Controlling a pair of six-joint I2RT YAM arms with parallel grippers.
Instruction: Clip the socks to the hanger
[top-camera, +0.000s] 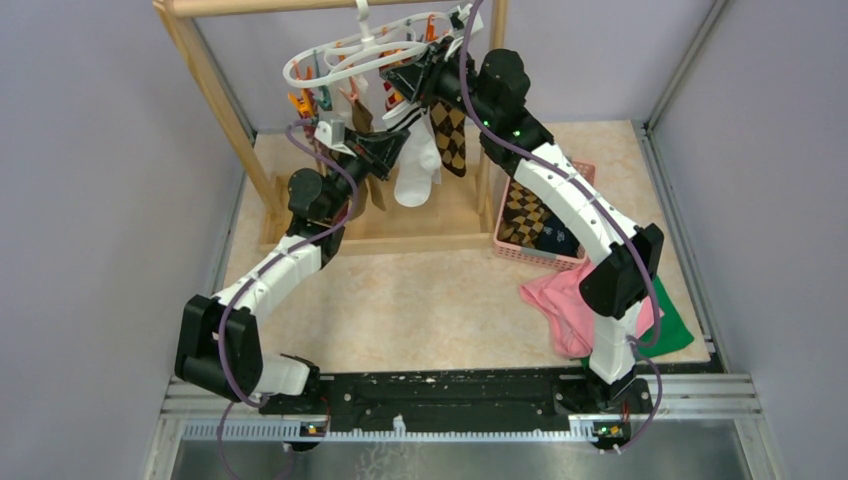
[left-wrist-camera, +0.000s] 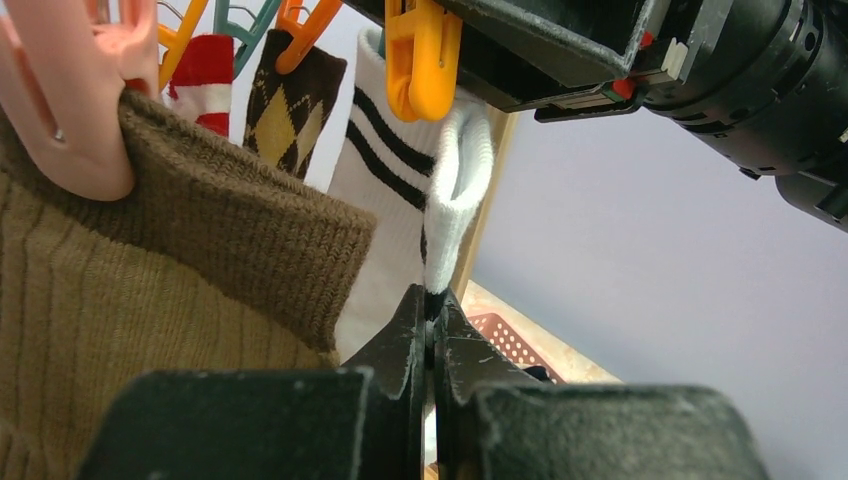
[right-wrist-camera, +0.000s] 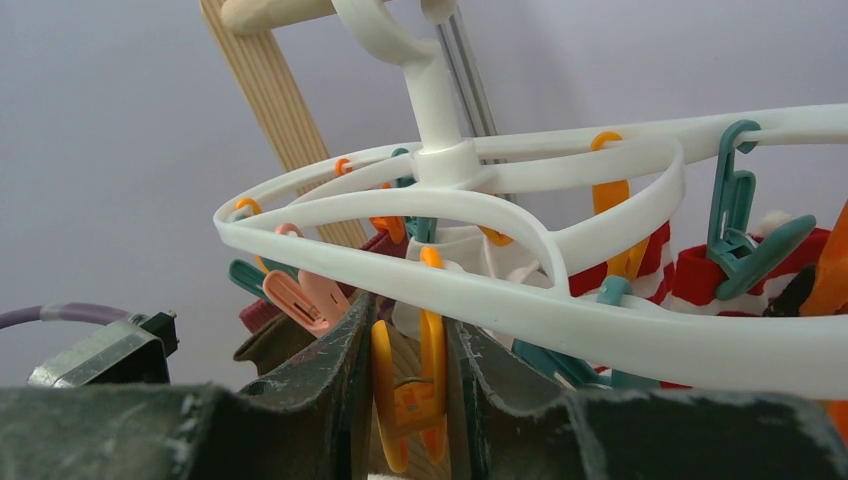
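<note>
A white sock (top-camera: 415, 172) with black stripes hangs from my left gripper (top-camera: 404, 136), which is shut on its upper part. In the left wrist view, its folded cuff (left-wrist-camera: 460, 175) rises above the fingertips, close below an orange clip (left-wrist-camera: 424, 60). Whether the cuff touches the clip's jaws I cannot tell. My right gripper is shut on that clip, squeezing its upper arms under the rim of the white round hanger (right-wrist-camera: 440, 278). A second striped white sock (left-wrist-camera: 375, 160) hangs behind the held one.
Brown socks (left-wrist-camera: 180, 250) hang close on the left under a pink clip (left-wrist-camera: 75, 110). An argyle sock (top-camera: 449, 135) hangs behind the right gripper. On the table are a pink basket (top-camera: 587, 173) with socks and a pink cloth (top-camera: 560, 305). The table's front middle is clear.
</note>
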